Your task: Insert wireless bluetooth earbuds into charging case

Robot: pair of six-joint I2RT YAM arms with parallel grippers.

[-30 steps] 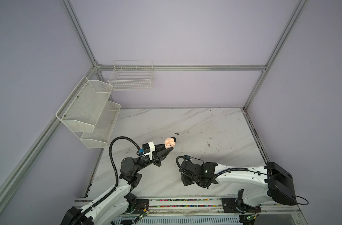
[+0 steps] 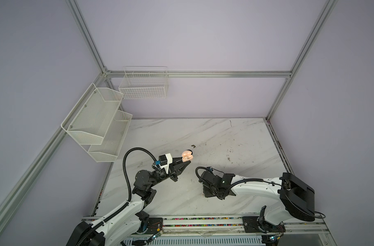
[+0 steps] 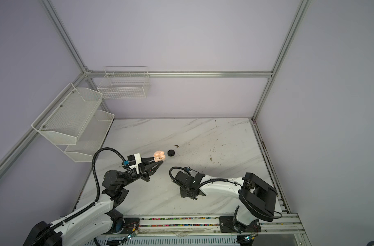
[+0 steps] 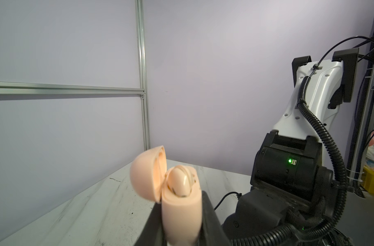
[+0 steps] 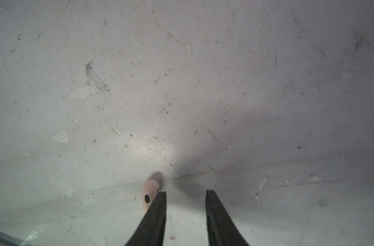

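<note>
A peach charging case [image 4: 181, 217] with its lid raised is held upright by my left gripper [image 2: 186, 162], shut on it above the table; one earbud [image 4: 179, 180] shows seated in it. My right gripper is part open and low over the tabletop, pointing down. Just left of its fingers in the right wrist view, a loose peach earbud [image 5: 150, 192] lies on the table, partly hidden by the left finger. In both top views the right gripper's fingers are hidden under its arm.
A small black disc [image 3: 171, 153] lies behind the case on the marble table [image 2: 244, 143]. White wire baskets [image 2: 94, 114] hang on the left and back walls. The back and right of the table are mostly clear, with small dark specks.
My right arm has shifted slightly back across the table, away from the front edge. My left gripper with the case has edged slightly right.
</note>
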